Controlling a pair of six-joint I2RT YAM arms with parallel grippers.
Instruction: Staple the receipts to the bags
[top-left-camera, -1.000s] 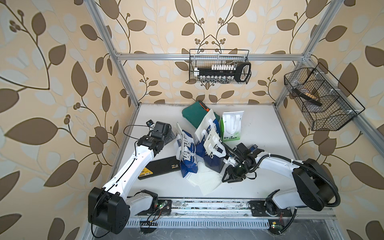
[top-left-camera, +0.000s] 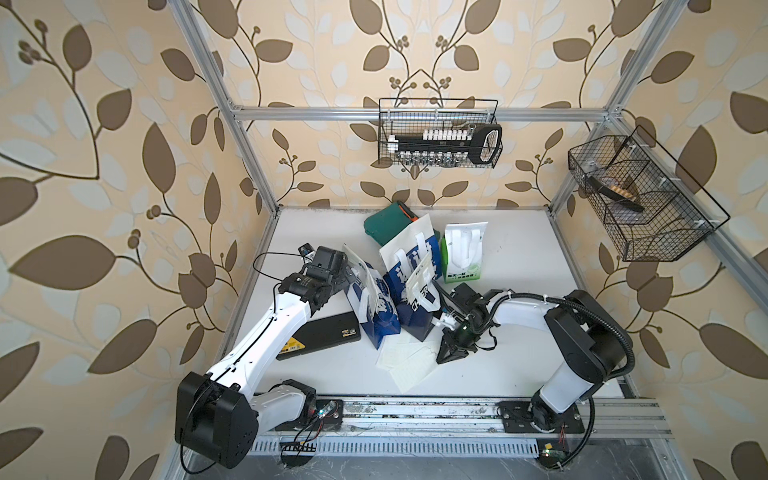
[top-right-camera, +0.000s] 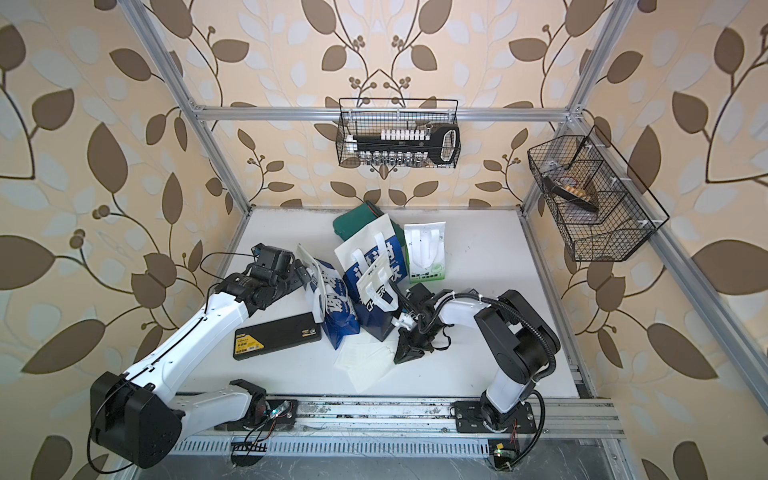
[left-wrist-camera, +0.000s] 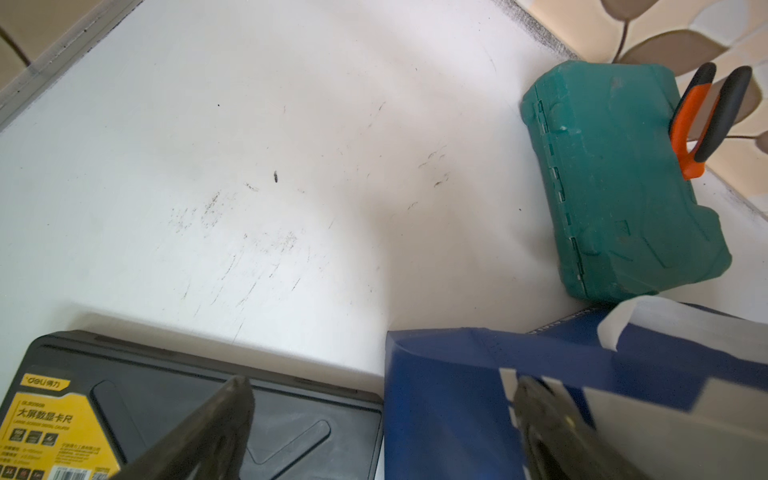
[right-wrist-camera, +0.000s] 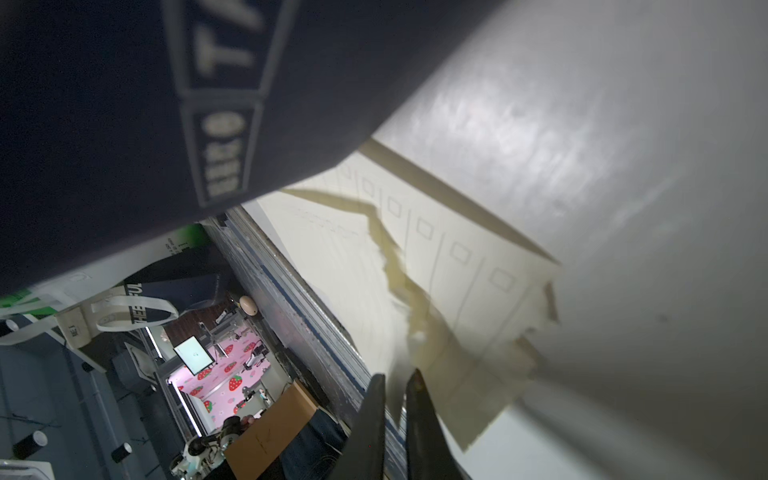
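Note:
Several paper bags stand mid-table: a blue one (top-left-camera: 382, 320) at left, more blue and white ones (top-right-camera: 376, 316) centre, a white-green one (top-left-camera: 464, 256) behind. Pale receipt sheets (top-left-camera: 404, 368) lie on the table in front; the right wrist view shows them torn or creased. My left gripper (top-left-camera: 340, 276) hangs open beside the left bag, nothing between its fingers. My right gripper is low at the sheets, below a dark bag, its fingertips shut; whether a paper edge sits between them is unclear. I cannot identify a stapler.
A black caliper case (top-right-camera: 276, 336) lies front left. A green case (left-wrist-camera: 616, 184) with orange-handled pliers is at the back. Wire baskets (top-left-camera: 438, 144) hang on back and right frames. The right rear table is clear.
My right arm has moved left toward the middle. The bags have shifted slightly, and the left one leans more to the left. My left arm has moved slightly.

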